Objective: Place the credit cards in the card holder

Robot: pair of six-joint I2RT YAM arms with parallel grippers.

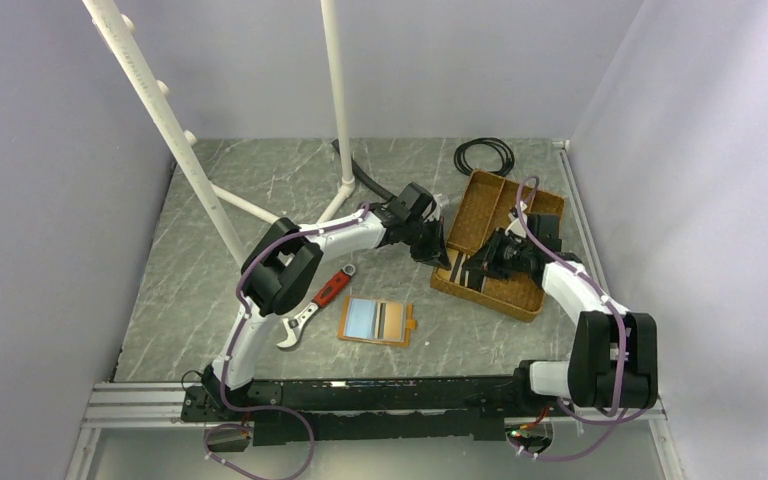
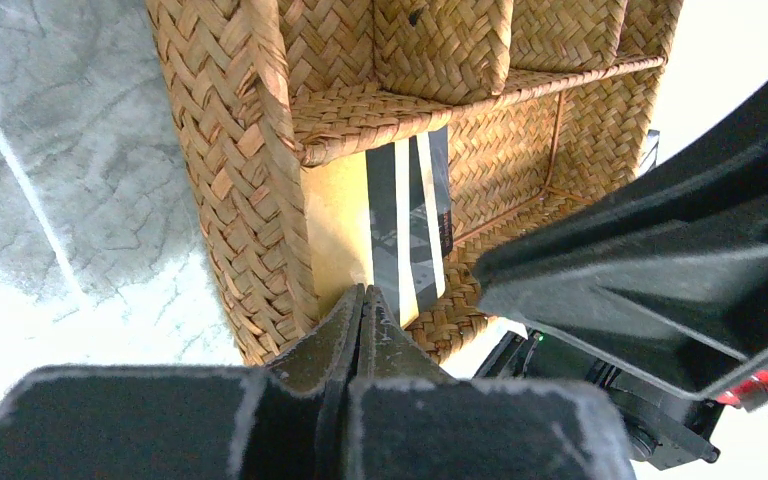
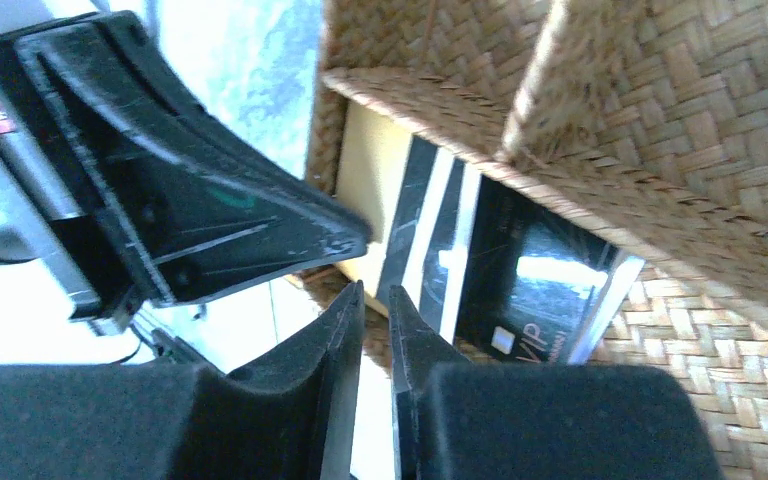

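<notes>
Black and cream cards [image 2: 405, 230] [image 3: 430, 230] lie side by side in the lower compartment of the woven basket [image 1: 495, 303]. My left gripper is shut at the basket's left end, by the cream card, with nothing seen between its fingers. My right gripper is over the cards, its fingertips slightly apart and empty. On the table at the lower middle of the top view lies an orange holder [image 1: 410, 324] with blue, dark and tan cards in it.
A red-handled wrench [image 1: 330, 290] lies left of the holder. White pipes [image 1: 338, 90] stand at the back left, and a coiled black cable [image 1: 483, 142] lies behind the basket. Bare table shows below the basket.
</notes>
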